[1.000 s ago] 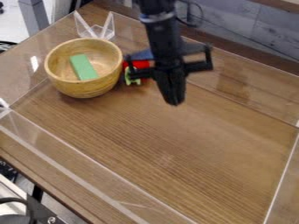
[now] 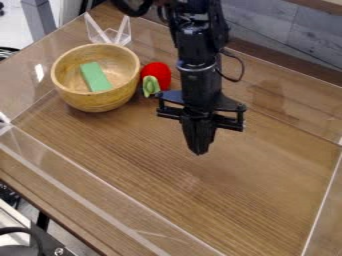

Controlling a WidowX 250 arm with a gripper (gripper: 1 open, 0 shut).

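Note:
My gripper (image 2: 201,124) hangs over the middle of the wooden table (image 2: 174,200), pointing down at bare wood; whether its fingers are apart is hard to tell. To its left lie a red round object (image 2: 156,74) and a small green item (image 2: 152,87), partly beside the arm. A wooden bowl (image 2: 115,94) at the upper left holds a green block (image 2: 94,77).
The front and right of the table are clear. A raised wall (image 2: 287,25) runs along the back right. A dark cable lies off the table at the lower left.
My gripper has come forward and down from the back of the table, uncovering more of the red object. The bowl and its block look unmoved.

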